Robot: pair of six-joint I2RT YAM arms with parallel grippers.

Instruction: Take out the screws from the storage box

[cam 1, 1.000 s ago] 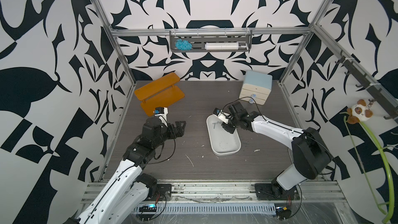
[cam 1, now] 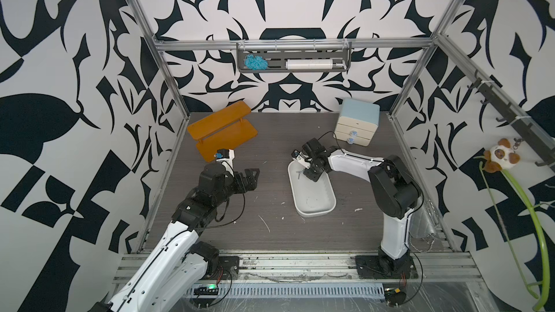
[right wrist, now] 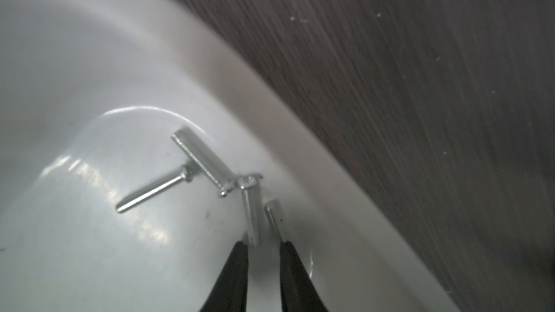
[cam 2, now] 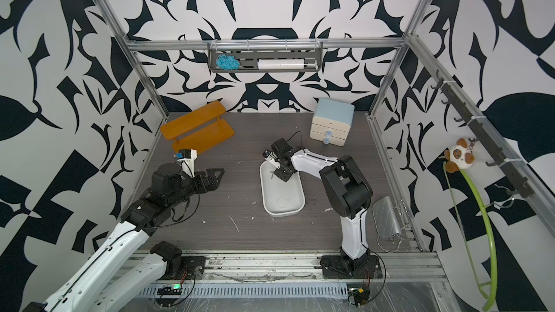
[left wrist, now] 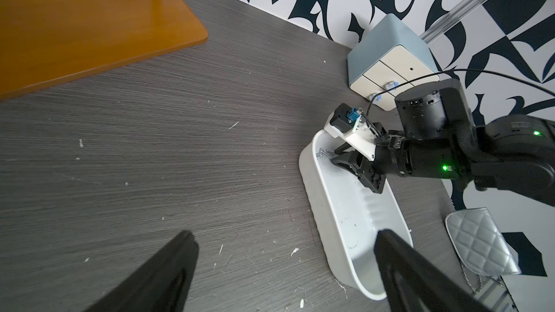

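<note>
The white storage box (cam 1: 312, 199) sits mid-table. In the right wrist view several silver screws (right wrist: 250, 208) lie bunched on its floor beside a curved wall. My right gripper is down inside the box, fingers partly apart just below the screws, the tip of one near the nearest screw; whether they touch cannot be told. My left gripper hangs open left of the box, above bare table, with nothing between its fingers.
An orange wooden stand (cam 1: 226, 138) is at the back left, a small drawer cabinet (cam 1: 356, 120) at the back right. A silver quilted item (left wrist: 479, 237) lies right of the box. The left middle of the table is clear.
My right arm has moved left and toward the back, bringing its gripper further over the box's far end. The left arm has not visibly moved.
</note>
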